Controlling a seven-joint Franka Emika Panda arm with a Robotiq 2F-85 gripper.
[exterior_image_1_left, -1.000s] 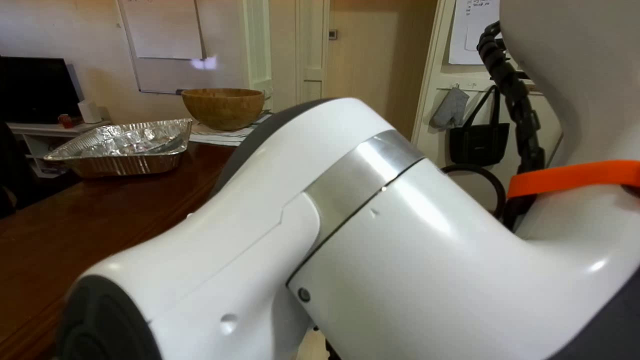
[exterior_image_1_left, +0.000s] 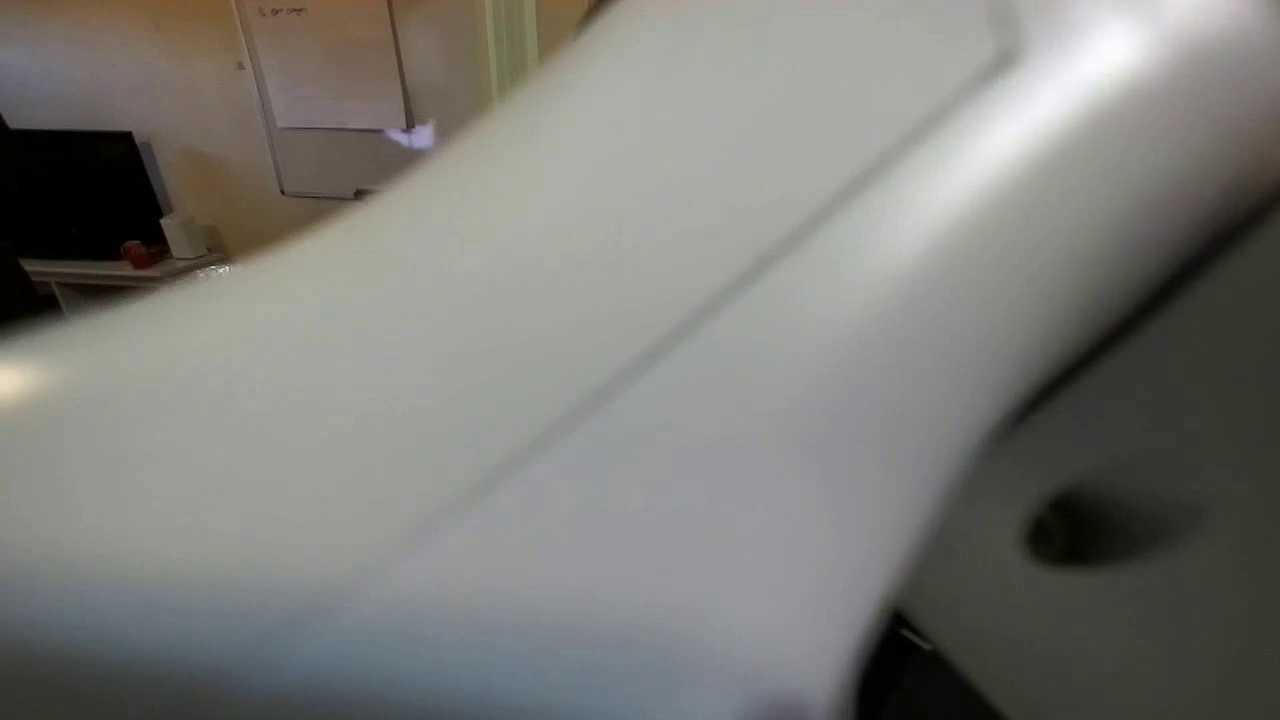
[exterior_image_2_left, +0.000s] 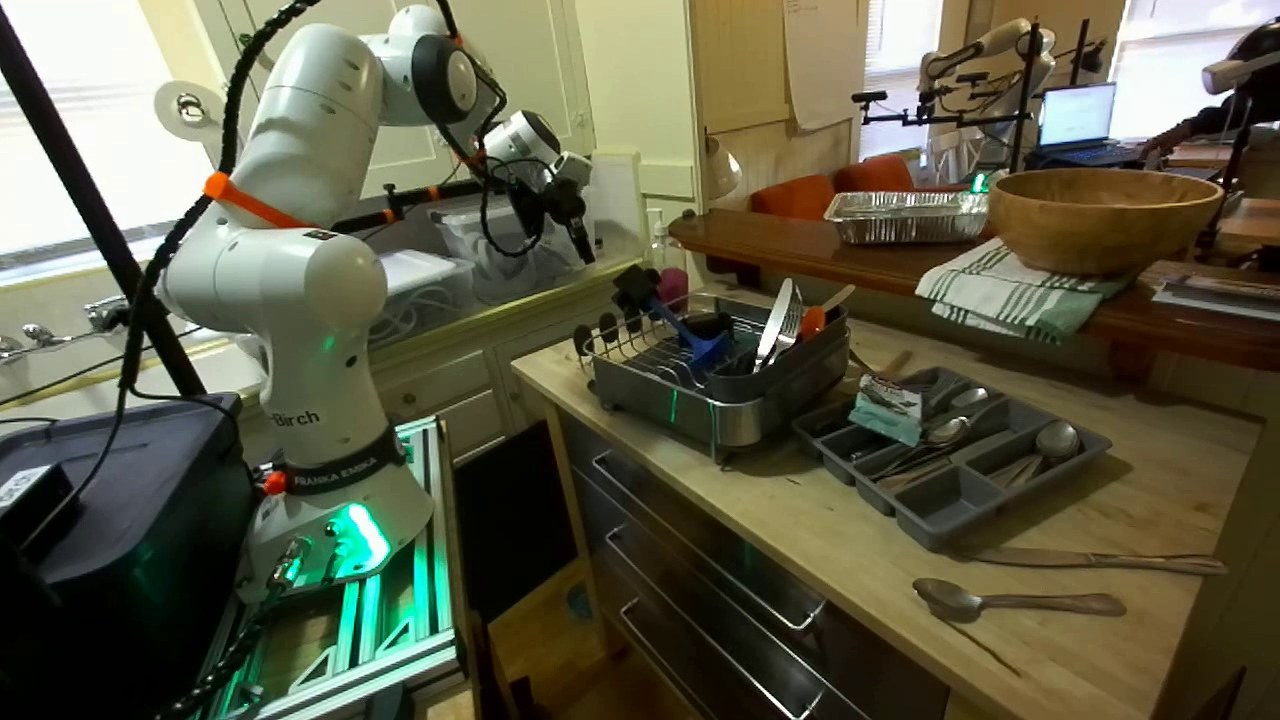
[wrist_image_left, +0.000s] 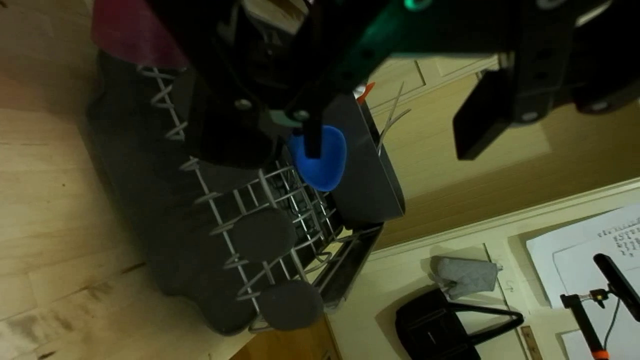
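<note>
My gripper (exterior_image_2_left: 584, 250) hangs in the air to the left of and above the dish rack (exterior_image_2_left: 645, 408), beyond the counter's end. Its dark fingers fill the top of the wrist view, with a finger (wrist_image_left: 480, 123) at the right standing apart from the dark parts at the left. No held thing can be made out, and whether the fingers are closed on something is unclear. Below them is a blue utensil (wrist_image_left: 327, 165) in the rack; part of it is covered by a dark gripper part. In exterior view 1 the blurred white arm hides the work area.
A grey cutlery tray (exterior_image_2_left: 948, 509) with spoons and a packet (exterior_image_2_left: 888, 408) sits right of the rack. A knife (exterior_image_2_left: 1098, 559) and a spoon (exterior_image_2_left: 1020, 602) lie in front. On the raised ledge are a foil pan (exterior_image_2_left: 908, 218) and wooden bowl (exterior_image_2_left: 1098, 216).
The arm has swung close across exterior view 1, now blurred and covering most of it. The foil pan, bowl and bag visible there before are hidden.
</note>
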